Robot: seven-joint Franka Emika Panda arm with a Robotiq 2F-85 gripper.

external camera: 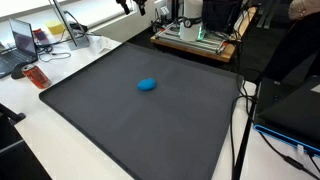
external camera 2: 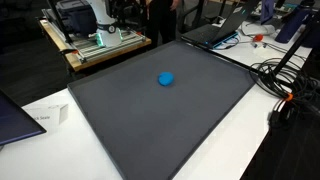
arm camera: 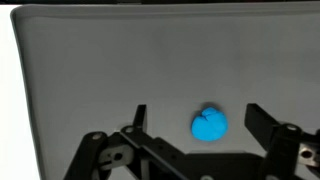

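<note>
A small, rounded blue object [external camera: 147, 84] lies by itself on the dark grey mat or tray [external camera: 120, 115]. The second exterior view shows the same blue object [external camera 2: 166, 78] toward the back half of the grey surface [external camera 2: 165, 125]. From the wrist, my gripper is open, its two black fingers wide apart. The blue object [arm camera: 209, 125] appears between them in the picture, a little right of the middle, with nothing gripped. Its top shows a small notch or fold. How high the fingers stand above it I cannot tell.
A red can [external camera: 36, 76] stands on the white table just left of the grey surface, with a laptop [external camera: 25, 40] behind it. Black cables [external camera 2: 285, 85] run along the far right side. Around the blue object the surface is bare.
</note>
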